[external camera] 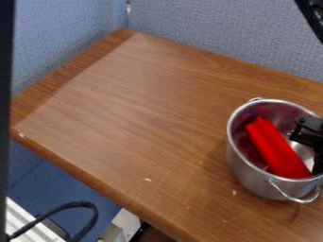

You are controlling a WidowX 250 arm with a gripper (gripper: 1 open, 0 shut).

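A steel pot [252, 178] with two loop handles stands at the right of the wooden table. A long red object [275, 146] lies inside it, tilted from upper left to lower right. The black gripper [307, 137] is at the pot's right side, over or just inside the rim, beside the red object and partly cut off by the frame edge. Whether its fingers are open or shut cannot be made out.
The wooden table [132, 109] is clear to the left and middle. A grey-blue partition [221, 33] runs behind it. Cables and a white item lie below the table's near left edge.
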